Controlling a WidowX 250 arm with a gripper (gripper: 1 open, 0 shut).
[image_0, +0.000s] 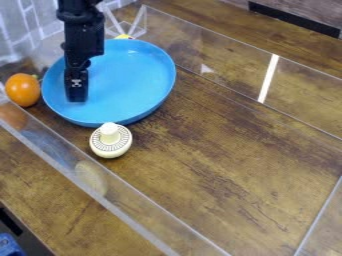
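Note:
The black gripper (76, 84) reaches down from the top left into the blue plate (130, 88), its tips low over the plate's left part. It is open, and I cannot make out anything between its fingers. An orange fruit (22, 90) lies just outside the plate at the left. A white round object with a knob (111, 142) sits below the plate. Something yellow (124, 30) shows partly behind the plate.
The wooden table (234, 160) is clear across the right and lower parts. Clear strips or panels run along its left and right sides. A dark object (313, 10) lies at the top right edge.

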